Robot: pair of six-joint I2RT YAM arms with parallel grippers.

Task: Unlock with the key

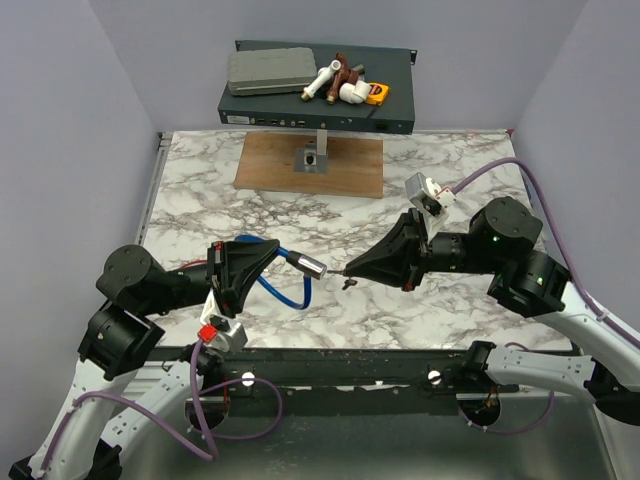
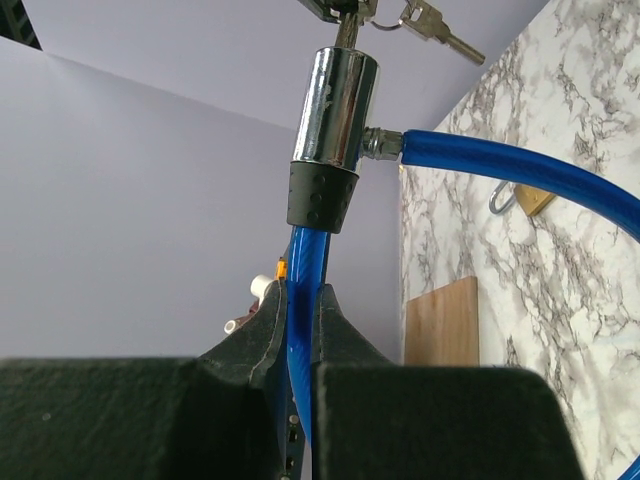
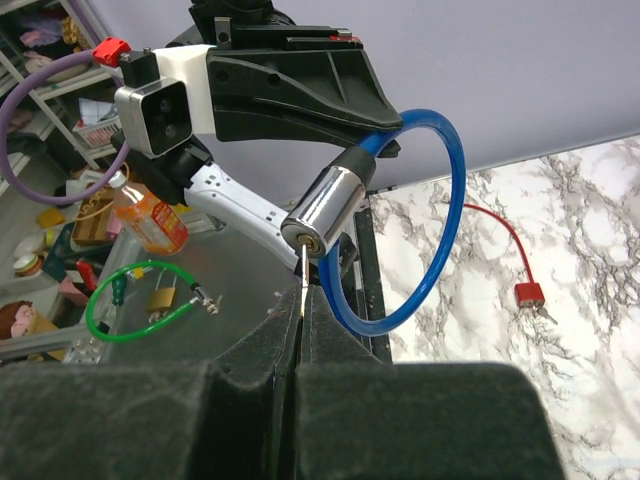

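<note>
My left gripper (image 1: 277, 246) is shut on the blue cable of a lock, just behind its dark collar. The chrome lock cylinder points toward the right arm, and its keyhole end shows in the right wrist view. Opposite it, my right gripper (image 1: 349, 270) is shut on a thin key (image 3: 304, 275), whose blade meets the keyhole. How deep the blade sits cannot be told. From the held key hangs a spare key (image 2: 440, 30). The blue cable (image 3: 452, 200) loops back to the cylinder's side, where its metal end (image 2: 382, 143) is seated.
A brass padlock (image 2: 533, 198) and a red cable lock (image 3: 529, 294) lie on the marble table. At the back are a wooden board (image 1: 260, 165) and a dark box (image 1: 250, 108) carrying several items. The table's middle is mostly clear.
</note>
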